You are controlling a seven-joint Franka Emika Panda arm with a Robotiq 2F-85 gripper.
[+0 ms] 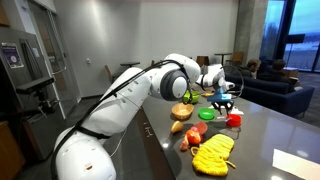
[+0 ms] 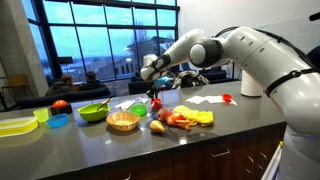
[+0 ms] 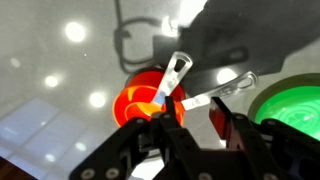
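Observation:
My gripper (image 1: 222,105) is over the far part of the grey table, just above and beside a red cup (image 1: 234,120). Looking down in the wrist view, the red cup (image 3: 140,103) is left of the fingers and partly behind them. A utensil with a pale handle (image 3: 176,70) has its lower end inside that cup or over its rim; which one, I cannot tell. The red cup's own pale handle sticks out over the table behind the fingers, toward the green bowl. The dark fingers overlap the background, so how far apart they stand is unclear. No held object shows.
Near the cup are an orange-brown bowl (image 2: 123,121), red-orange items (image 2: 174,117) and a yellow cloth (image 1: 213,155). A green bowl (image 2: 94,111) stands farther left. Bare table (image 1: 265,140) extends to the right of the cup.

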